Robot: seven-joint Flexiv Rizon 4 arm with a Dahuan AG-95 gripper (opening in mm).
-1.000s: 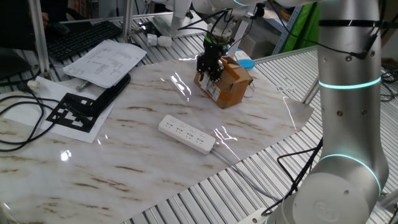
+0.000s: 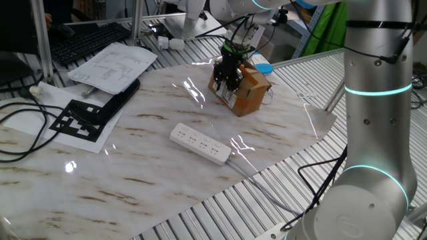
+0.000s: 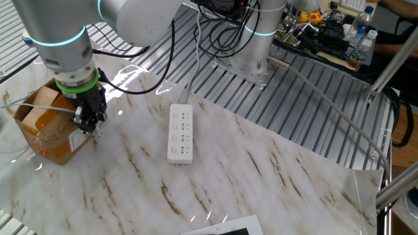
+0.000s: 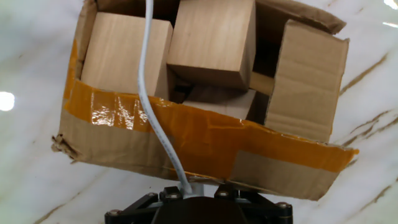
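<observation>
My gripper is at the near side of an open cardboard box (image 2: pixel 248 93); in the wrist view it sits at the bottom edge, below the box's taped wall. A white cable (image 4: pixel 146 93) runs across the box and ends between the fingers, where a pale plug-like piece (image 4: pixel 197 188) shows; the fingers look shut on it. Most of this end is hidden by the black gripper body. A white power strip (image 3: pixel 180 134) with several sockets lies flat on the marble-patterned tabletop (image 3: pixel 215 189), apart from the gripper.
Wooden blocks (image 4: pixel 214 37) fill much of the box, and a cardboard flap (image 4: pixel 308 81) stands at its right. A grey cord (image 2: pixel 260 187) leads from the strip towards the arm's base. Papers (image 2: pixel 113 67) and a black-patterned marker sheet (image 2: pixel 80 127) lie left. Tabletop between box and strip is clear.
My gripper has shifted slightly to the right in exterior view 1, still beside the box. The box and the power strip have stayed in place.
</observation>
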